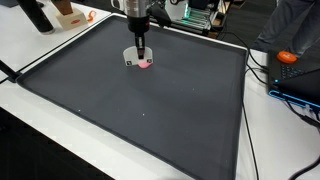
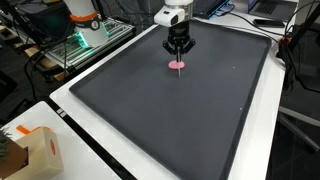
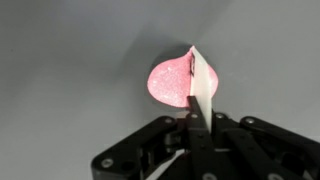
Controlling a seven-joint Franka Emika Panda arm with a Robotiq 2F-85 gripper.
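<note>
A thin white card [image 3: 201, 82] stands nearly edge-on in the wrist view, its lower end between the fingertips of my gripper, which is shut on it. In exterior view 1 the card [image 1: 134, 57] shows its white face with dark marks, hanging upright below the gripper [image 1: 140, 46]. Right by the card is a glittery pink rounded piece [image 3: 171, 83], partly hidden behind it in the wrist view. In exterior view 2 this pink piece [image 2: 176, 65] appears at the mat, below the gripper [image 2: 180, 52]. Whether card and pink piece touch cannot be told.
The dark grey mat [image 1: 140, 105] is bare over most of its area. Past its edges lie a wooden block and a black cylinder [image 2: 42, 155] in the far left corner, and a dark laptop with blue edge lights at the right.
</note>
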